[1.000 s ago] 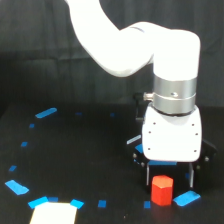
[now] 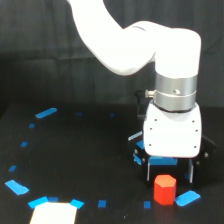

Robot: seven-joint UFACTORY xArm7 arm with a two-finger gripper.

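Note:
A red-orange hexagonal block (image 2: 165, 189) sits low in the camera view, on the black table. Just above and behind it hangs my white gripper (image 2: 170, 175), pointing down. Thin dark fingers stand apart, one to each side of the block's upper part, and the gripper looks open. Whether either finger touches the block is too small to tell.
A larger blue piece (image 2: 162, 160) shows partly behind the gripper. At the lower right lies a light blue flat piece (image 2: 187, 198), close to the block. A cream block (image 2: 54, 213) stands at the bottom left, among scattered blue pieces. The middle left is mostly clear.
The gripper has shifted slightly right and back. The red-orange block also appears a little further right, while the blue pieces around it look unmoved.

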